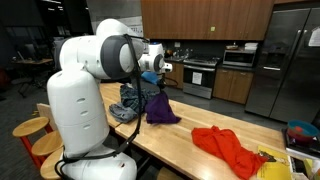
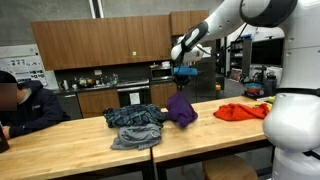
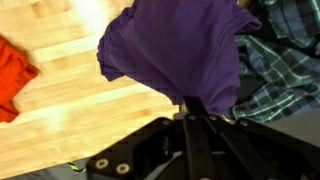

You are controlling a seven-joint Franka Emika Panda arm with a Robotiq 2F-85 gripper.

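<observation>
A purple cloth (image 1: 160, 110) hangs in a peak from my gripper, which is shut on it. Through the wrist view, the cloth (image 3: 175, 45) draws together at the fingertips and spreads away from them. From the second exterior side, the cloth (image 2: 181, 110) looks tall and narrow under the gripper (image 2: 180, 86). Its lower part is near or on the table; contact there is unclear. Beside it lie a dark plaid cloth (image 2: 138, 114) and a grey cloth (image 2: 137, 136), both crumpled.
A red cloth (image 1: 226, 148) is spread on the wooden table (image 1: 185, 150), well apart from the purple one. Past it sit a yellow item (image 1: 272, 168) and a blue-rimmed bowl (image 1: 302, 130). Bare tabletop separates the red and purple cloths. A person (image 2: 30, 105) sits at the table's left end.
</observation>
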